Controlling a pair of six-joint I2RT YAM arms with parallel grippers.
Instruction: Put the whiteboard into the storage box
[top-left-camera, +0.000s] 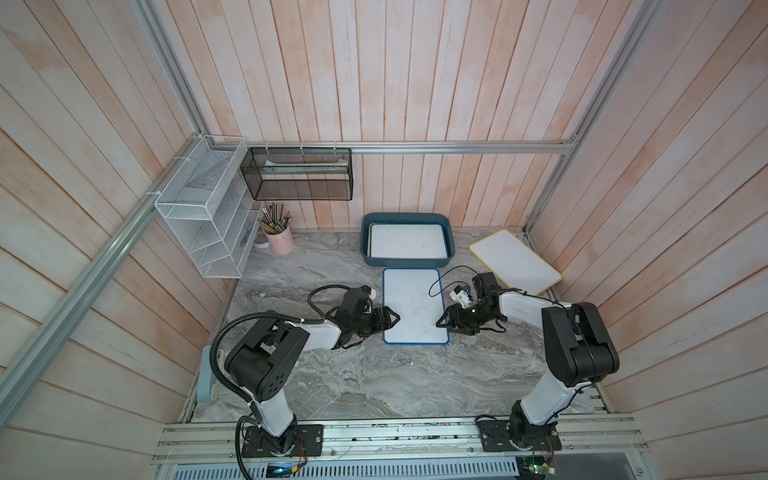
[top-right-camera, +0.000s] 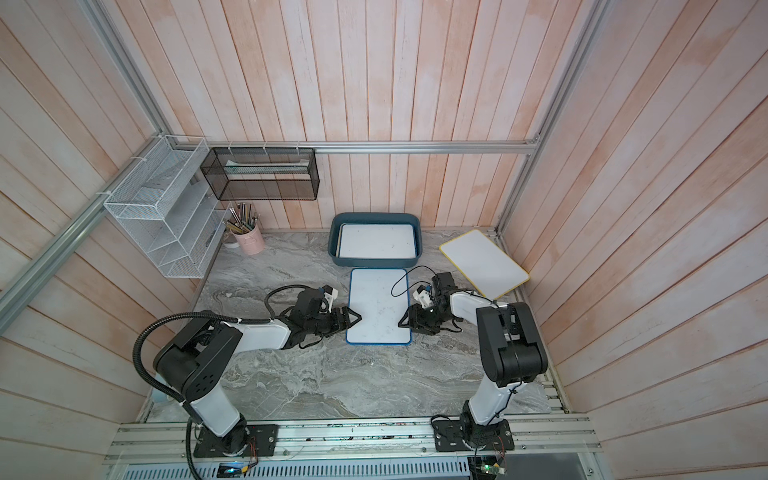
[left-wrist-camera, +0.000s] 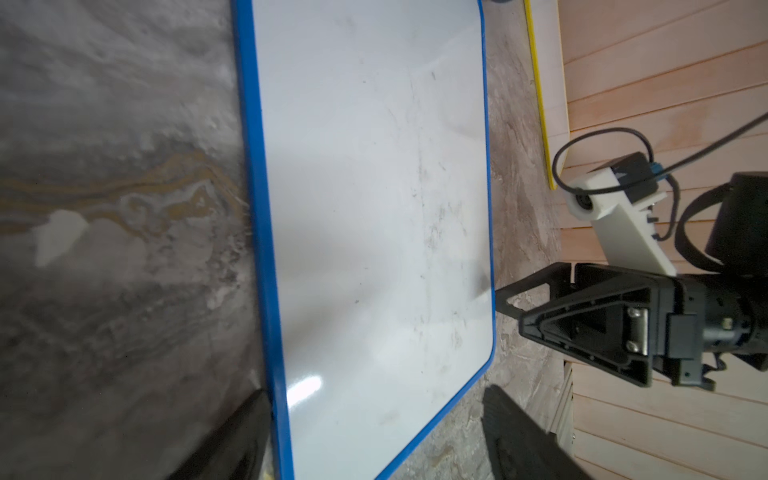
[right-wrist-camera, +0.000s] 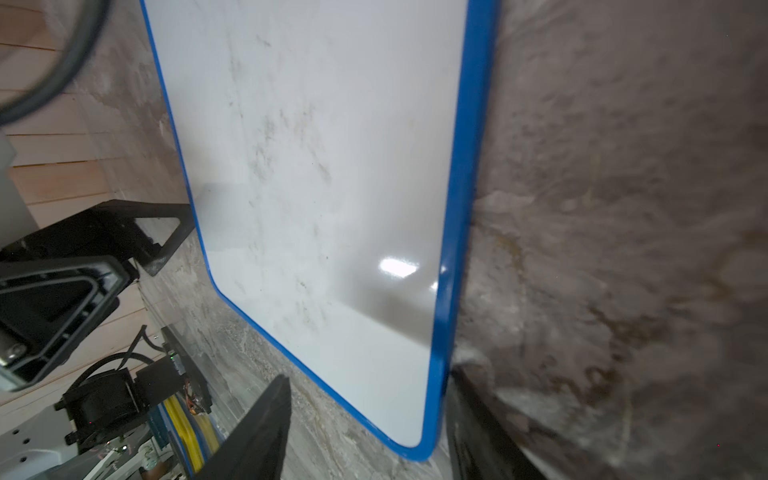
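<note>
A blue-rimmed whiteboard (top-left-camera: 414, 304) lies flat on the table between my grippers, directly in front of the teal storage box (top-left-camera: 406, 261), which holds a white board (top-left-camera: 406, 240). My left gripper is open at the board's left edge, its fingers low beside the blue rim. My right gripper is open at the board's right edge, near its front corner, with one finger against the outside of the rim.
A yellow-rimmed board (top-left-camera: 512, 256) lies at the back right. A pink pen cup (top-left-camera: 280, 241) stands at the back left, below wire shelves (top-left-camera: 200, 216). The marble table's front is clear.
</note>
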